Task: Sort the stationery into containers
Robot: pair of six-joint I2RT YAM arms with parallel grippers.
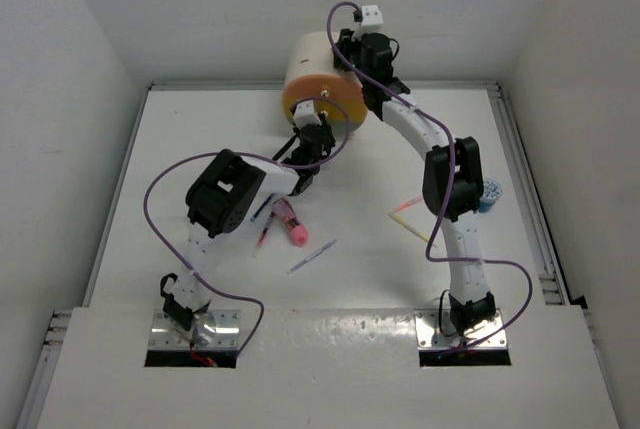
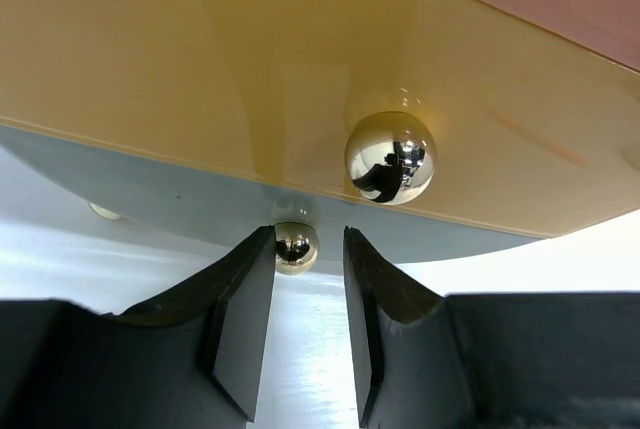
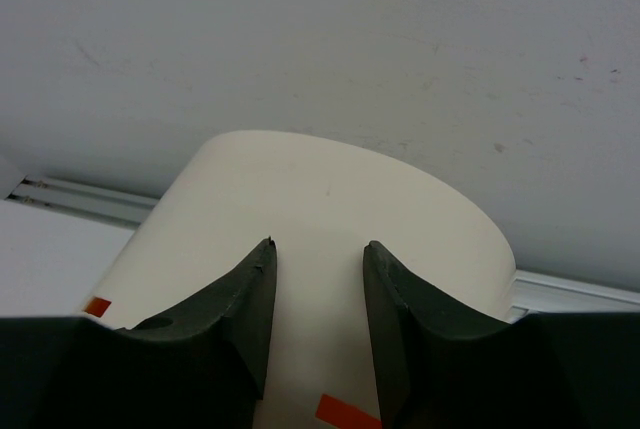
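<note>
A rounded cream box (image 1: 308, 54) with coloured drawer fronts and gold knobs stands at the back centre. In the left wrist view my left gripper is part open at a lower gold knob (image 2: 298, 257) on the grey drawer (image 2: 150, 184), below another knob (image 2: 390, 157) on the yellow drawer (image 2: 220, 59). My right gripper is at the cream top of the box, fingertips close together against it; whether anything is between them is hard to see. A pink pouch (image 1: 290, 221), several pens (image 1: 312, 255) and yellow and red sticks (image 1: 414, 229) lie on the table.
A blue round container (image 1: 489, 195) stands at the right, near the right arm. The table's left part and front middle are mostly clear. Walls close in the sides and back.
</note>
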